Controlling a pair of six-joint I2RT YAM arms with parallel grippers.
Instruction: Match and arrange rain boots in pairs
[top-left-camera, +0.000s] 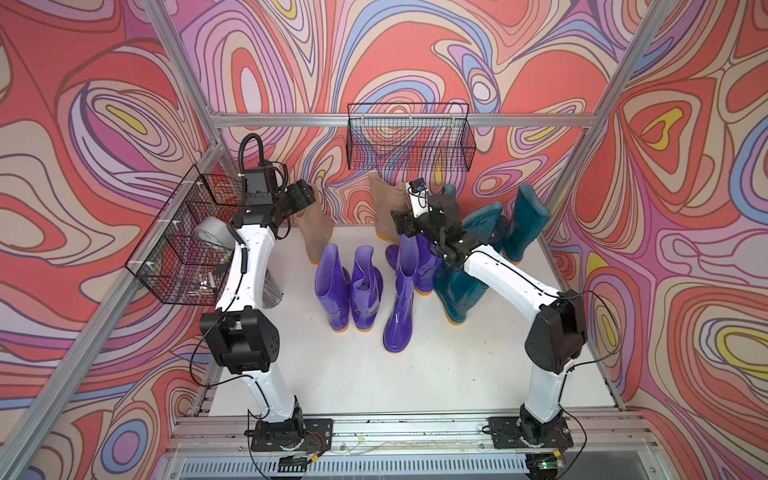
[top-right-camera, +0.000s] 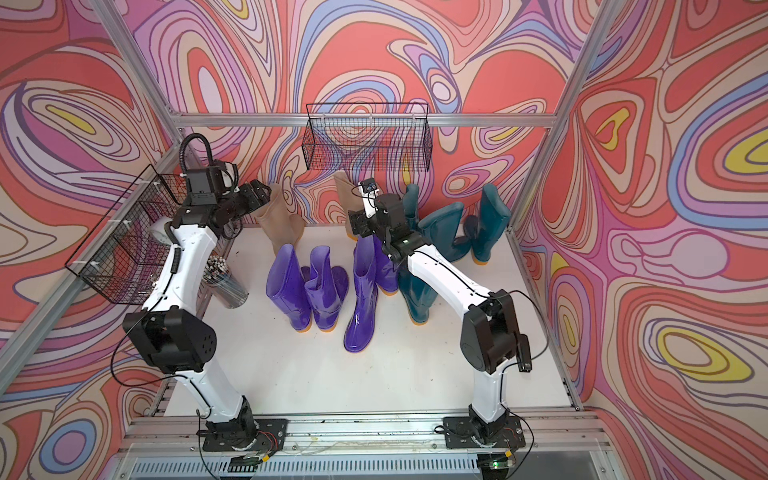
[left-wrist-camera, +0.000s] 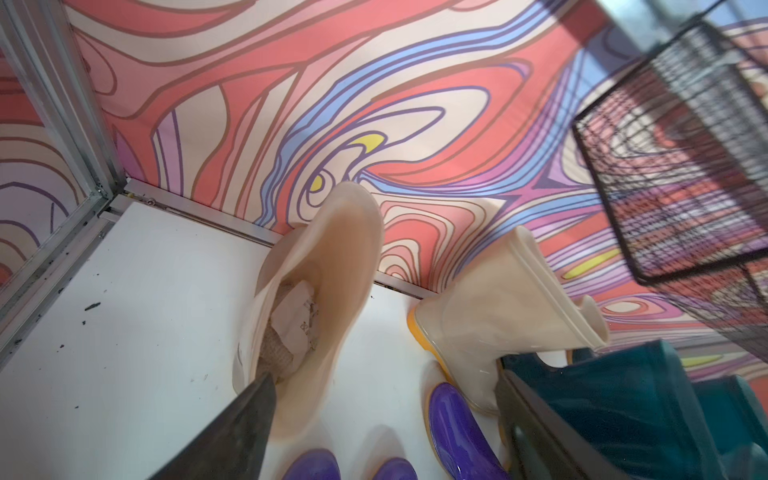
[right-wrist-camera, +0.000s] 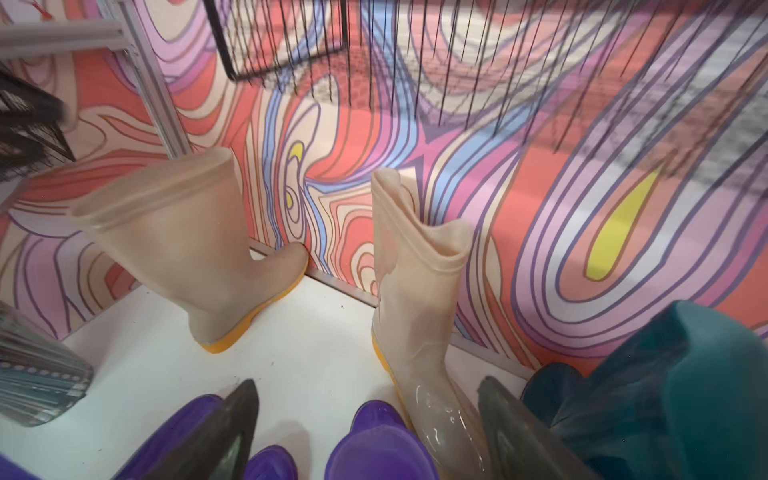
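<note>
At the back stand two beige boots, one on the left (right-wrist-camera: 200, 248) and one near the middle (right-wrist-camera: 420, 320). My left gripper (top-left-camera: 301, 194) hangs open above the left one, whose open top faces up into the left wrist view (left-wrist-camera: 312, 320). My right gripper (top-left-camera: 404, 220) is open over the middle, above purple boots and near the middle beige boot. Purple boots stand in the centre (top-left-camera: 332, 292), partly hidden behind one another. Several teal boots (top-left-camera: 528, 216) stand at the right, partly hidden by my right arm.
Wire baskets hang at the left (top-left-camera: 172, 256) and on the back wall (top-left-camera: 410, 140). A clear container (top-right-camera: 228, 288) stands at the left edge. The white floor is free at the front (top-left-camera: 336, 376).
</note>
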